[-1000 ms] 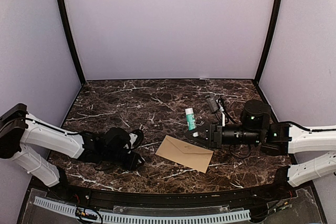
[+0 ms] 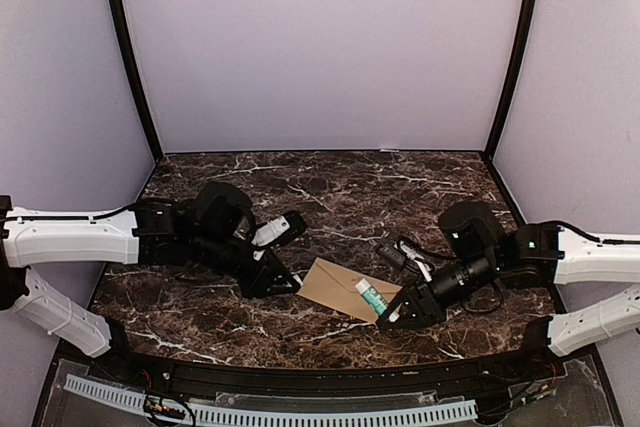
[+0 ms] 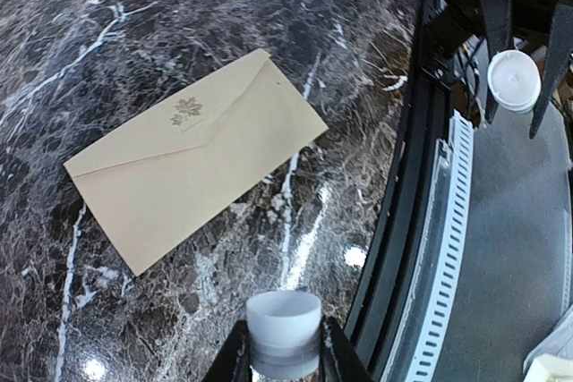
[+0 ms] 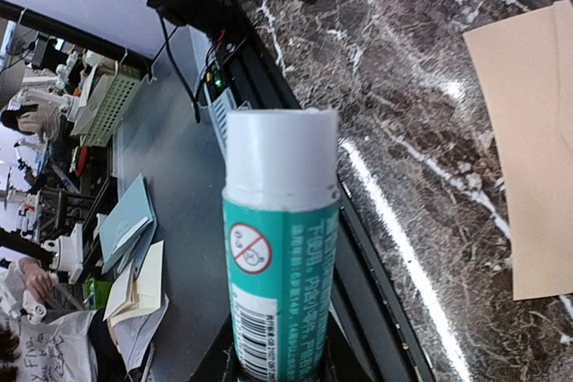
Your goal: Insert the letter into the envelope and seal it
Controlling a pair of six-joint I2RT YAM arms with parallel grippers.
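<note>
A tan envelope lies on the dark marble table, its pointed flap visible in the left wrist view. My right gripper holds a teal glue stick with a white end, tilted above the envelope's right part in the top view. My left gripper is shut on a small white cap just left of the envelope. No separate letter can be made out on the table.
The table is clear around the envelope and behind it. A dark rail with a white slotted strip runs along the front edge. Papers and a green basket lie off the table in the right wrist view.
My left gripper has risen and moved right toward the envelope with the white cap. My right gripper has lowered and moved toward the front, tilting the glue stick further.
</note>
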